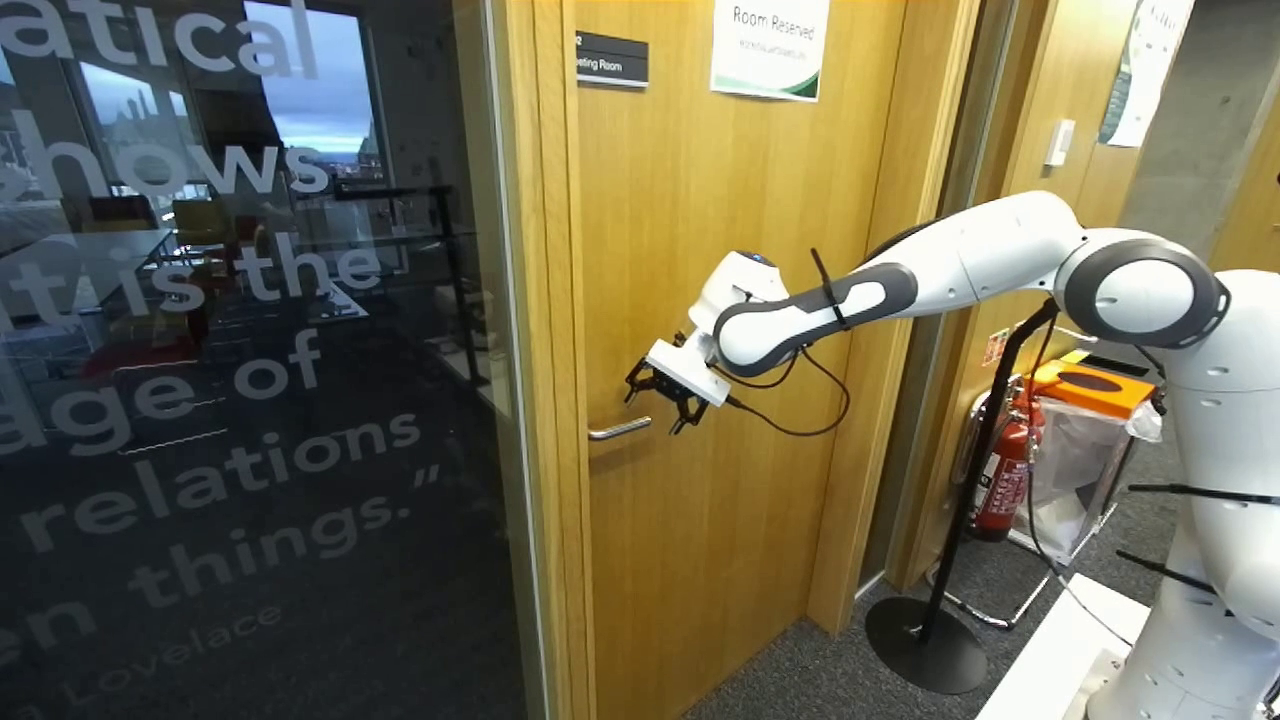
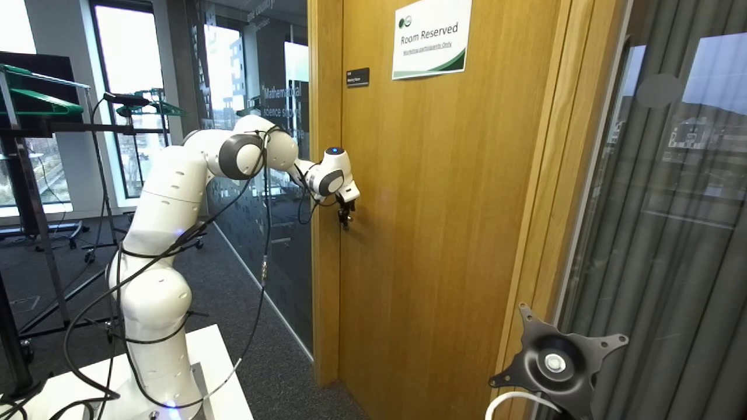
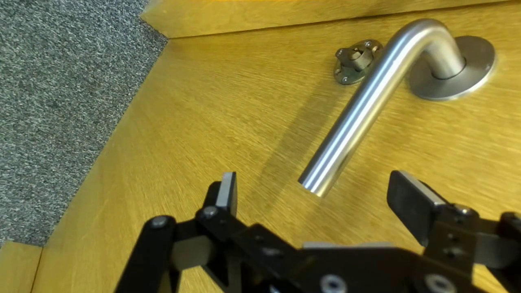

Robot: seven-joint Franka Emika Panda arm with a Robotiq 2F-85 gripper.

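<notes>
A silver lever handle (image 3: 361, 117) is fixed to the closed wooden door (image 1: 720, 240). Its free end points down toward the space between my fingers in the wrist view. My gripper stands open, its two fingertips wide apart on either side of that end, with nothing clasped. In the first exterior view the gripper (image 1: 656, 412) is just above the tip of the handle (image 1: 619, 428). The second exterior view shows the gripper (image 2: 344, 218) close to the door's left edge, and it hides the handle there.
Beneath the lever's round plate is a lock fitting (image 3: 359, 61). A door frame (image 1: 549, 360) and dark glass wall (image 1: 264, 360) lie left of the door. A black stand (image 1: 960, 516), a red extinguisher (image 1: 1008, 468) and a metal bracket (image 2: 557, 361) stand nearby.
</notes>
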